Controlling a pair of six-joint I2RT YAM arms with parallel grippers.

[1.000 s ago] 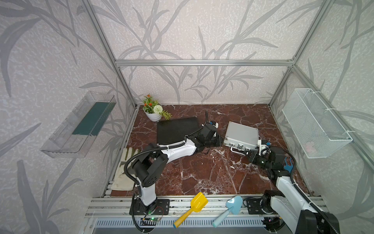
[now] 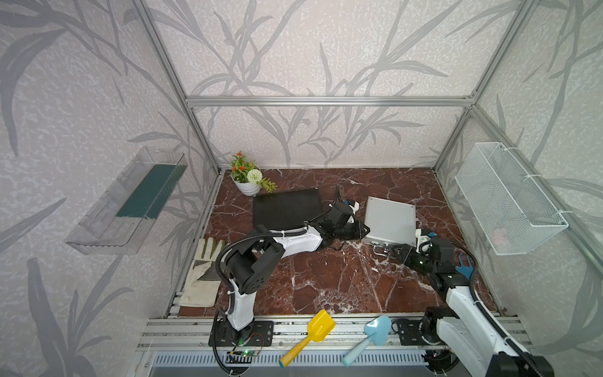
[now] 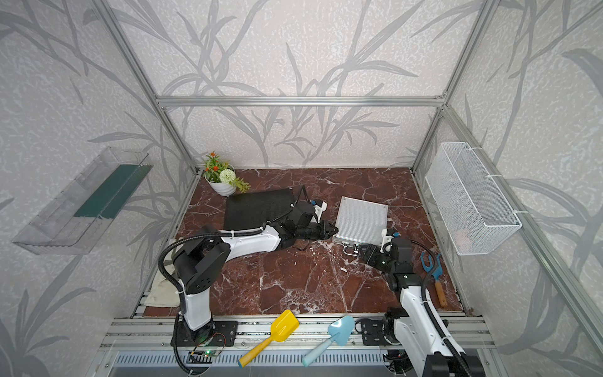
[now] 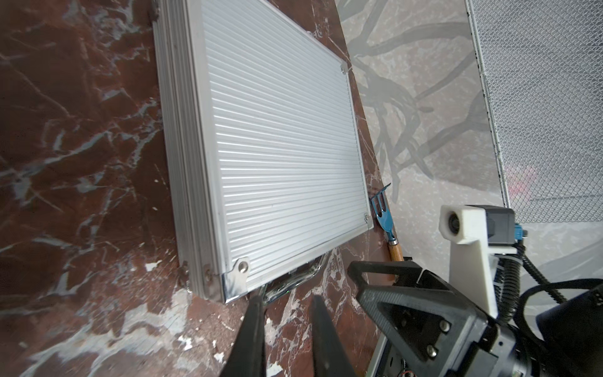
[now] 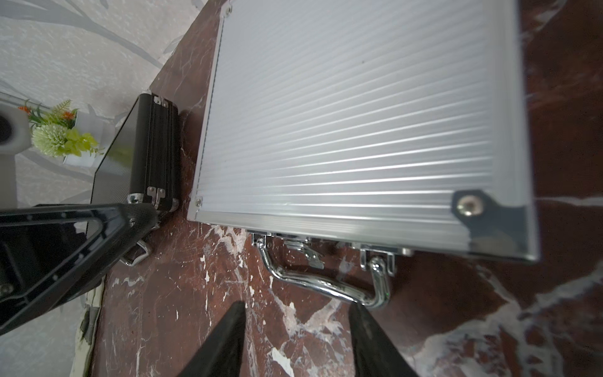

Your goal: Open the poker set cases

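Observation:
The silver case lies closed on the marble table, its chrome handle and latches facing the front. A black case lies flat behind my left arm. My left gripper is beside the silver case's left side; in its wrist view the fingers stand apart, part open, with nothing visible between them, below the case's near corner. My right gripper is at the case's front right; in its wrist view the fingers stand apart with nothing between them, just below the handle.
A flower pot stands at the back left, gloves at the left edge, a blue garden fork at the right edge. Wire baskets hang on both walls. A yellow scoop and a light-blue scoop lie at the front middle of the table.
My left gripper has moved right, up to the silver case. My right gripper has shifted slightly, and the silver case appears to have settled a little.

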